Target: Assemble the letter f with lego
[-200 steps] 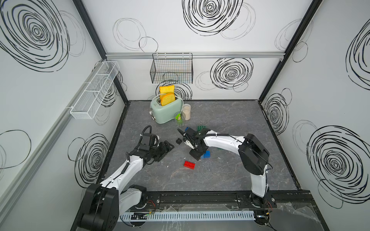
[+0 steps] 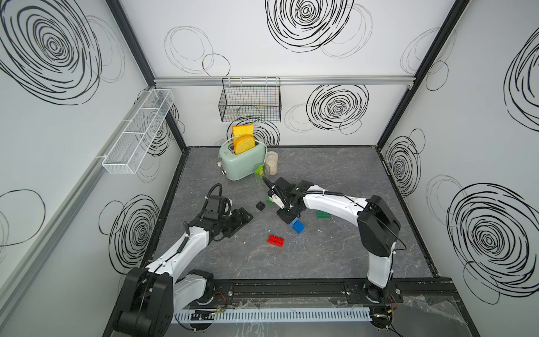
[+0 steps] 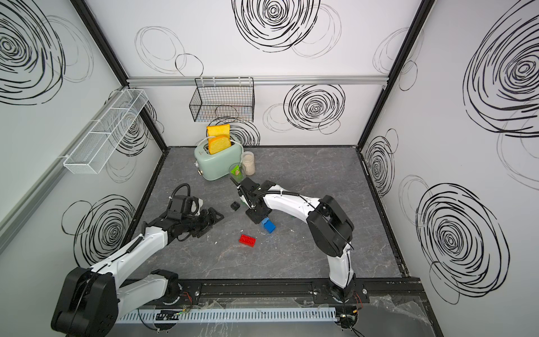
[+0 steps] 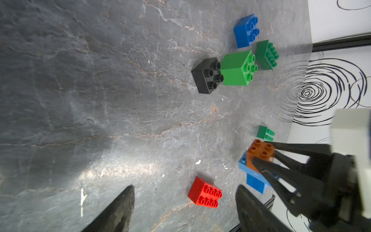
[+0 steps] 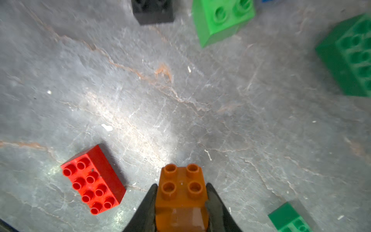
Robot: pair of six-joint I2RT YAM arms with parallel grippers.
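My right gripper is shut on an orange brick [image 5: 181,201], its studs facing up between the fingers. In the left wrist view, light blue and blue bricks [image 4: 255,182] show directly below the orange one, apparently joined to it; the right wrist view hides them. My left gripper stands open and empty at the left of the work area. A red brick [image 2: 275,240] lies on the table between the arms, nearer the front. Farther back, a black brick [image 4: 208,75] sits beside a light green brick [image 4: 237,69].
Behind the light green brick are a blue brick [image 4: 245,31] and a dark green brick [image 4: 266,55]. A small green brick [image 2: 324,214] lies right of the right gripper. The toaster [image 2: 241,161] and a cup [image 2: 271,163] stand at the back. The right side of the table is otherwise clear.
My right gripper has shifted slightly back and right, and the blue piece under it has turned. The left arm looks unmoved.
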